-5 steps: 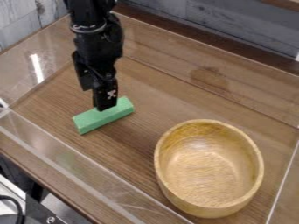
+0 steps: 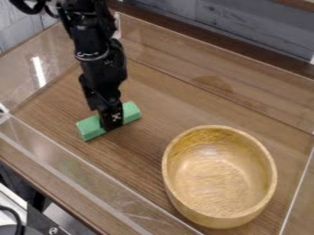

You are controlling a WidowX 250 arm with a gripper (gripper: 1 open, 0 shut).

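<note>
My black gripper (image 2: 105,112) is lowered over a green bar-shaped object (image 2: 91,129) lying diagonally on the wooden table at the left of the camera view. The fingers straddle or touch the middle of the bar and partly hide it; they appear open, though their exact gap is hard to see.
A large yellow bowl (image 2: 218,174) stands at the front right. The middle and back of the wooden table (image 2: 208,83) are clear. A grey wall (image 2: 227,32) runs behind the table, and a dark cable lies at the lower left edge.
My gripper has descended from above and behind the green bar down onto it. The bar and bowl appear to lie where they were.
</note>
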